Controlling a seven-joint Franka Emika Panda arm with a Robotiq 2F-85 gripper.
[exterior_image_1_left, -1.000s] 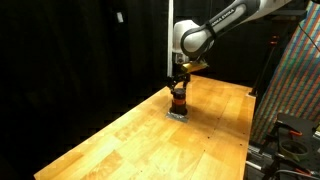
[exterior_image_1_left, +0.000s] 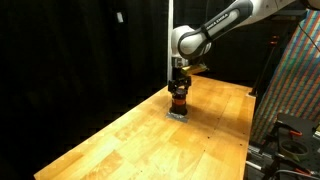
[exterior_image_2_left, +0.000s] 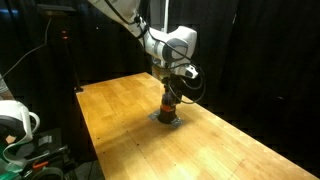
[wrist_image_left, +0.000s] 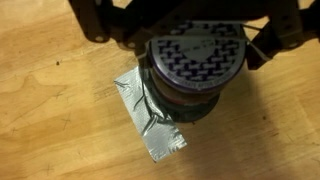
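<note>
A dark cylindrical object with a reddish-orange band (exterior_image_1_left: 179, 104) stands upright on the wooden table, below my gripper (exterior_image_1_left: 180, 88). In the second exterior view the same cylinder (exterior_image_2_left: 167, 112) rises from a dark base. Looking down in the wrist view, I see its round, pale-purple patterned top (wrist_image_left: 197, 55) between the dark parts of my gripper. The fingers are open around the top; whether either finger touches it cannot be told. A strip of silver tape (wrist_image_left: 150, 118) lies beside the cylinder's base.
The wooden table (exterior_image_1_left: 110, 145) is bare to the left and front of the cylinder. Dark curtains (exterior_image_1_left: 70, 60) hang behind it. A dark stand with cables (exterior_image_1_left: 292, 148) is off the table's right side.
The cylinder stays in the same place.
</note>
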